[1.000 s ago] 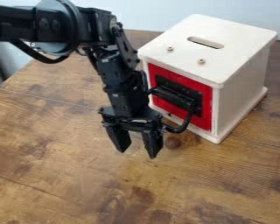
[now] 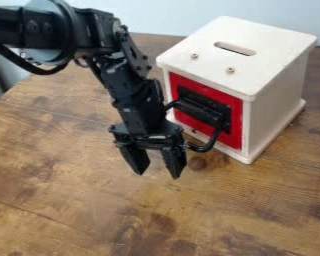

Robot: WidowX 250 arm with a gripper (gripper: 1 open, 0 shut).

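Note:
A pale wooden box (image 2: 267, 110) with a slot in its top stands at the upper right. Its front carries a red panel (image 2: 182, 115) with a black latch fitting (image 2: 203, 107). My black gripper (image 2: 155, 164) hangs in front of and left of the box, fingers pointing down, apart from each other with nothing visible between them. A black bent bar near the box's front, beside the gripper, partly overlaps it; whether they touch I cannot tell.
The brown wooden table (image 2: 160, 220) is clear in the foreground and to the left. A white wall shows behind the table.
The arm and gripper have shifted very slightly; the box stands in the same place.

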